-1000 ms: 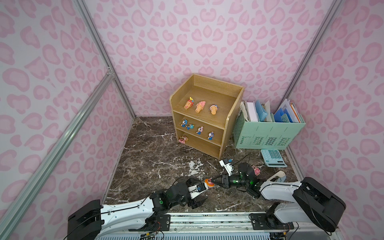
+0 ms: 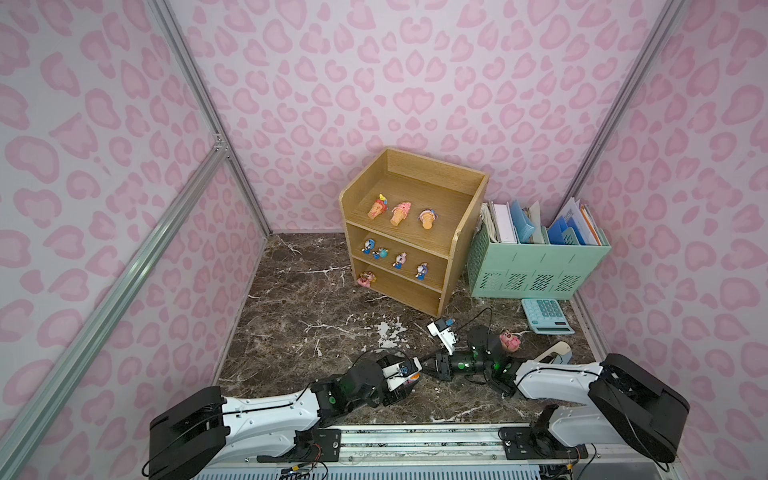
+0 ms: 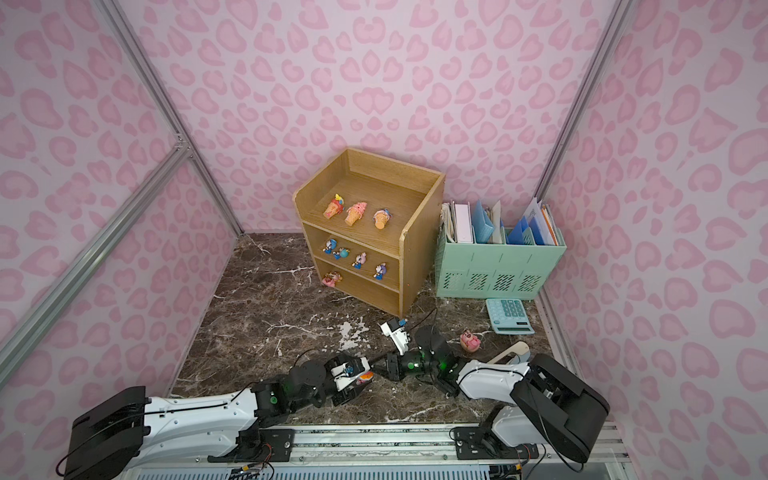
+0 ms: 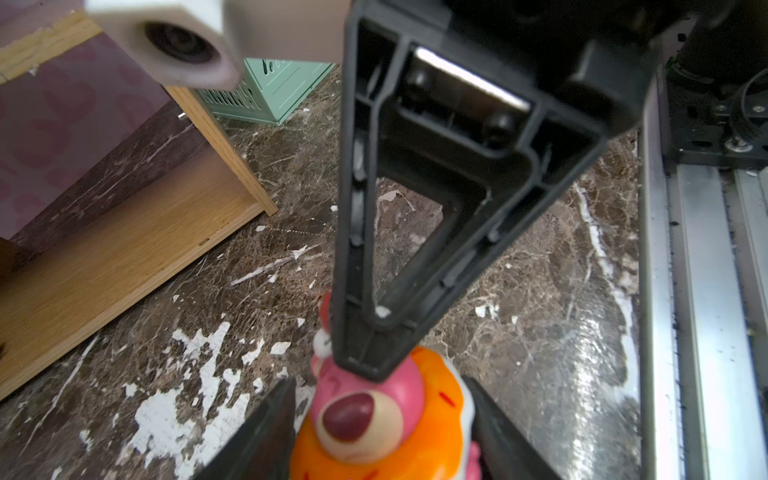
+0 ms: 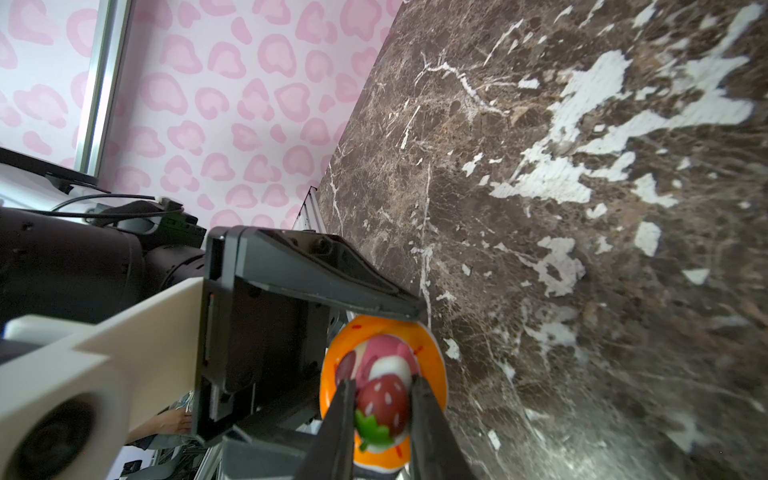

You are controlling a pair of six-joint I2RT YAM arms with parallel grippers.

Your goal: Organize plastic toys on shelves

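An orange plastic toy (image 4: 438, 385) with a pink animal face and a strawberry (image 5: 382, 404) on it is between my two grippers, over the front of the table. My right gripper is shut on it at the strawberry end. My left gripper has its fingers on either side of the orange body; whether they press on it cannot be made out. Three cone-shaped toys (image 2: 401, 213) lie on the shelf unit's (image 2: 461, 249) top board. Several blue toys (image 2: 399, 260) stand on the middle level, and a pink toy (image 2: 365, 279) at the left of the bottom level.
Another pink toy (image 2: 509, 341) lies on the table behind the right arm. A green file basket (image 2: 520, 270) and a calculator (image 2: 547, 316) stand to the right of the shelf. Bare marble tabletop (image 2: 288, 320) spreads out left of the shelf.
The grippers have drawn closer together, the right shifting left and the left arm reaching a little to the right. The orange toy now sits deeper between the left fingers.
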